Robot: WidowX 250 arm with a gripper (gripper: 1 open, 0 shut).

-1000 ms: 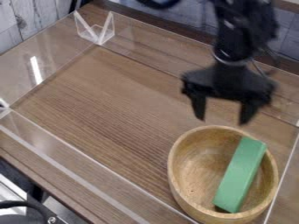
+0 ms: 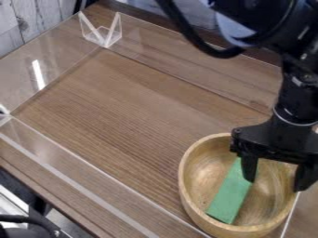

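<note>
My black gripper [image 2: 276,162] is open and low over the right part of a wooden bowl [image 2: 199,191], its fingertips reaching into the bowl. A flat green block [image 2: 228,197] lies in the bowl, left of the fingers, partly hidden at its upper end.
The wooden table [image 2: 112,112] is clear to the left of the bowl. A clear plastic holder [image 2: 102,30] stands at the far upper left. The black arm fills the upper right of the view.
My gripper has come down and to the right into the bowl. The green block now lies further left in the bowl and at a different angle.
</note>
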